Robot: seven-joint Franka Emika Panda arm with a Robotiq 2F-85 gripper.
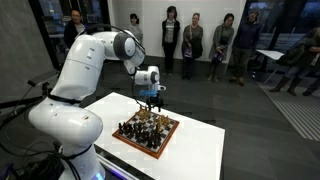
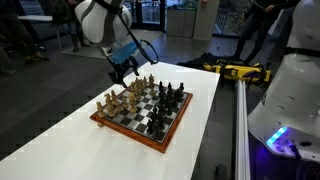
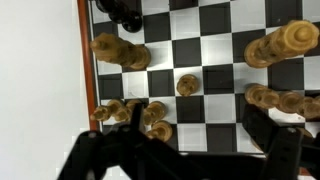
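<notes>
My gripper [image 1: 152, 101] points down over the far side of a chessboard [image 2: 138, 134], above the light pieces. In the wrist view its fingers [image 3: 125, 150] stand wide apart, holding nothing. A small light pawn [image 3: 187, 85] stands alone, ahead of the gap. Taller light pieces stand to its left [image 3: 120, 50] and right [image 3: 285, 42]. By the left finger is a cluster of light pieces [image 3: 157, 112]; a row of light pieces [image 3: 285, 100] reaches toward the right finger. Dark pieces [image 1: 143, 132] fill the board's side nearer the arm's base.
A white table [image 1: 195, 148] surrounds the board, bare to the right of it in exterior view 1. Dark pieces [image 3: 120, 14] show at the wrist view's top edge. Several people [image 1: 193, 40] stand against the back wall, away from the table.
</notes>
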